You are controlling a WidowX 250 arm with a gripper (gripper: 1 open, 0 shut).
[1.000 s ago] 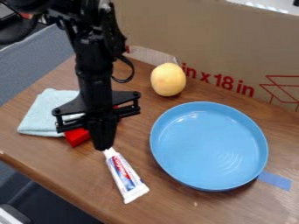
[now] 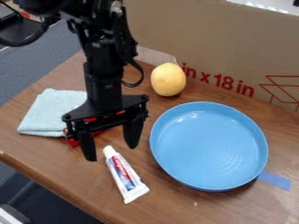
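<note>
My black gripper (image 2: 110, 145) stands open above the wooden table, its two fingers spread on either side of the upper end of a white toothpaste tube (image 2: 126, 178). The tube lies on the table with red and blue print. A red object (image 2: 91, 136) is partly hidden behind the gripper. A blue plate (image 2: 209, 144) lies to the right of the tube.
A folded pale cloth (image 2: 45, 115) lies at the left. A yellow round object (image 2: 169, 79) sits at the back, before a cardboard wall (image 2: 233, 44). The wooden table (image 2: 187, 206) is bare at the front. Its left edge drops to a dark area.
The gripper's fingers have spread from close together to wide apart, and the gripper has shifted slightly. The tube, plate and cloth are unmoved.
</note>
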